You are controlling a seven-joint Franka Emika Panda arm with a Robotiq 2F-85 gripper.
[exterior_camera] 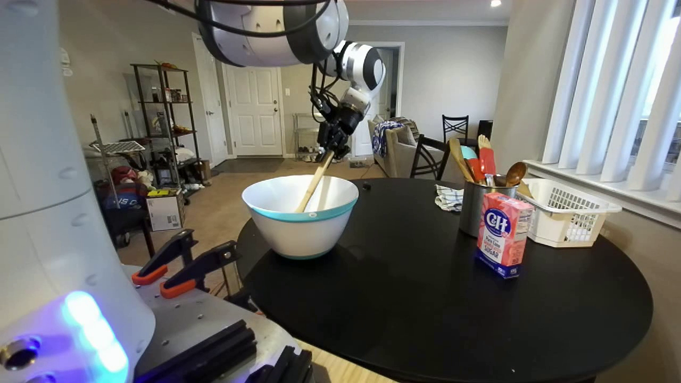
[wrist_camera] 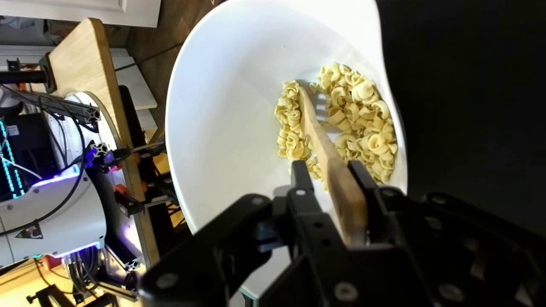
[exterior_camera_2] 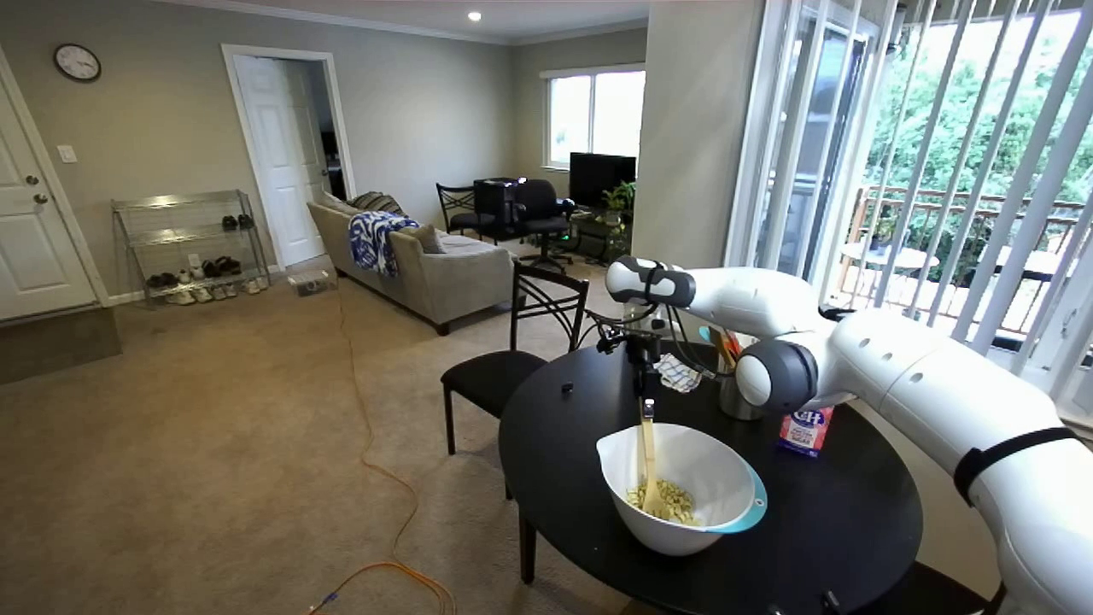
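A wooden slotted spatula [wrist_camera: 330,158] leans in a white mixing bowl [exterior_camera: 300,231] with a teal rim, its head among pale pasta shells [wrist_camera: 366,117]. Over the bowl, my gripper has the top of the handle between its fingers. In the wrist view a gap shows between the left finger and the wood, while the right finger lies close against it or overlaps it. The fingers stand part open. From the side, the gripper [exterior_camera: 333,148] sits at the handle's upper end, above the bowl's far rim.
On the round black table [exterior_camera: 415,287], a pink sugar box [exterior_camera: 503,233] stands before a metal utensil holder [exterior_camera: 472,207] and a white basket [exterior_camera: 565,214]. A checked cloth [exterior_camera: 448,198] lies behind. The table's middle and front are clear.
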